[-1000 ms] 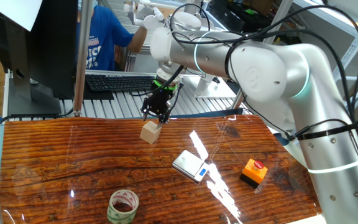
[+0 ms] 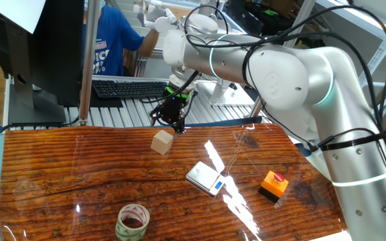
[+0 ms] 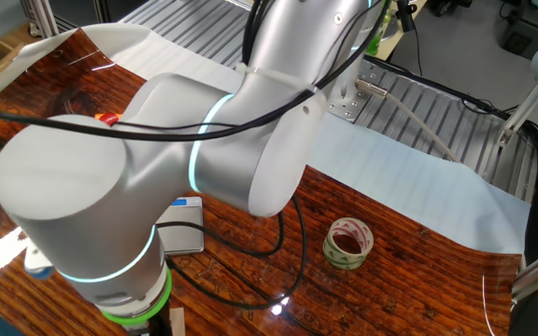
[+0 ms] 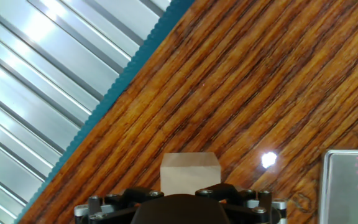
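Observation:
On the wooden table, close to its far edge, sits a small pale wooden cube (image 2: 162, 142). My gripper (image 2: 169, 124) hangs just behind and above it in exterior view 1, apart from the block. In the wrist view the cube (image 4: 190, 174) shows at the bottom centre, partly covered by the dark gripper body. The finger linkages of the gripper spread wide to either side, and nothing is held between them. Exterior view 2 mostly hides the gripper behind the arm.
A small silver scale (image 2: 206, 178) lies mid-table, with an orange box (image 2: 273, 185) bearing a red button to its right. A tape roll (image 2: 133, 222) stands near the front. A keyboard (image 2: 129, 89) and monitor (image 2: 32, 67) are beyond the table's far edge. The table's left part is bare.
The gripper's fingers are spread wider now than a second ago, and it sits slightly higher and to the right. The cube and the other table objects have stayed put.

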